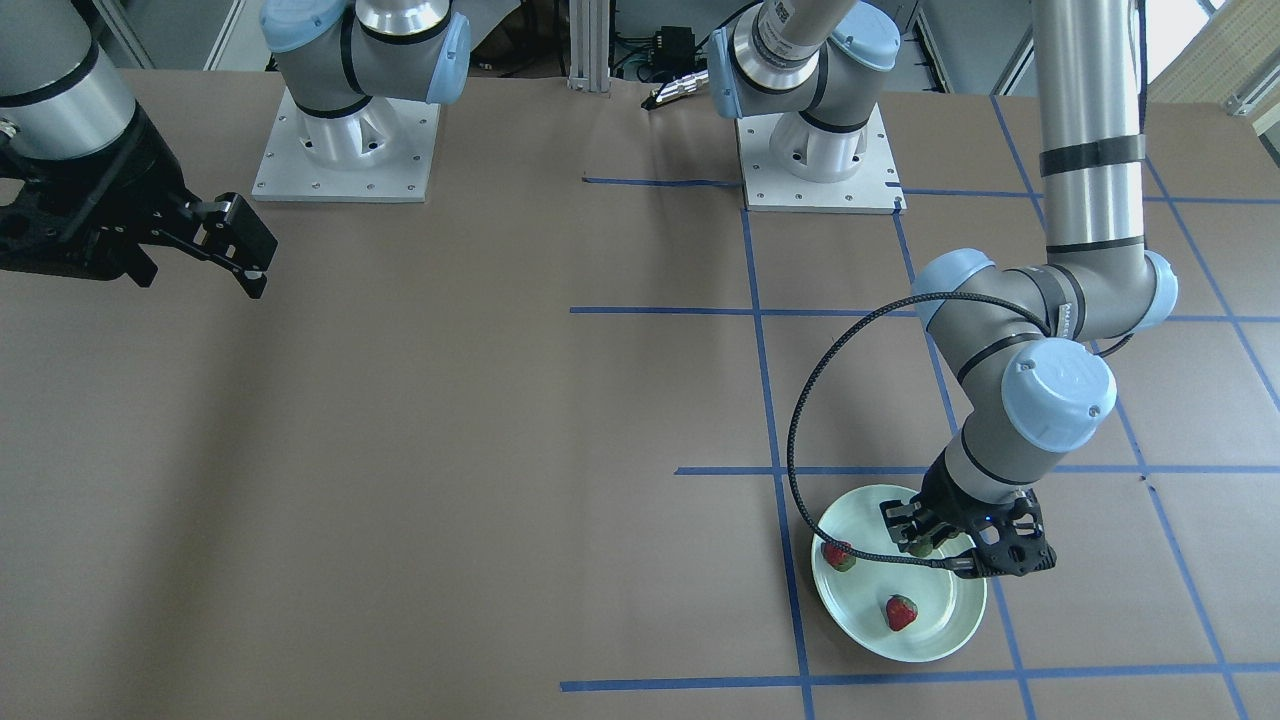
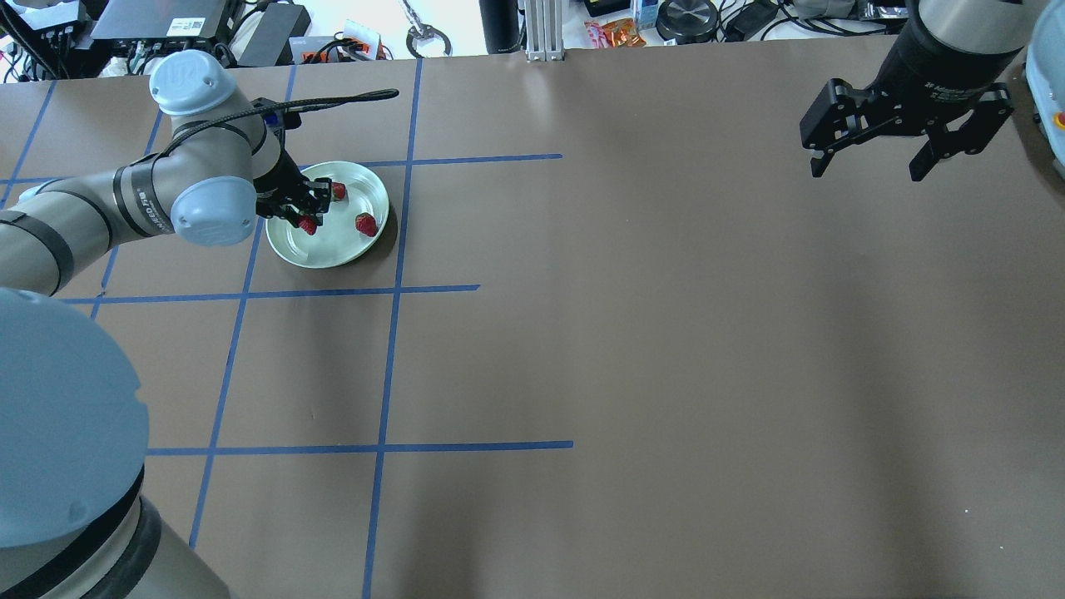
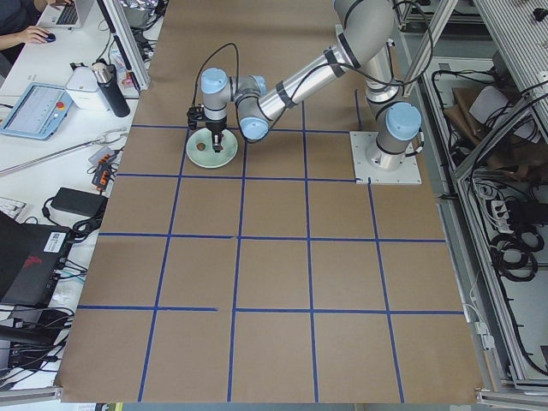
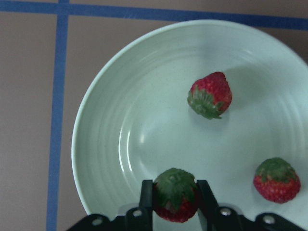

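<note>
My gripper hangs low over a pale green plate (image 1: 864, 618), shut on a strawberry (image 4: 174, 202) with its leaves upward, well inside the plate's edge in the wrist view. Two other strawberries lie on the plate: one (image 4: 211, 94) above the held one in the wrist view, the other (image 4: 276, 183) to the right. In the front view the held berry is mostly hidden by the gripper; in the top view its red (image 2: 307, 225) shows below the fingers. Whether it touches the plate is unclear.
A second arm with a black gripper (image 2: 906, 130) hangs at the right of the top view, away from the plate. Other robot bases (image 1: 822, 192) stand at the back of the front view. Most of the taped tabletop (image 2: 649, 349) is clear.
</note>
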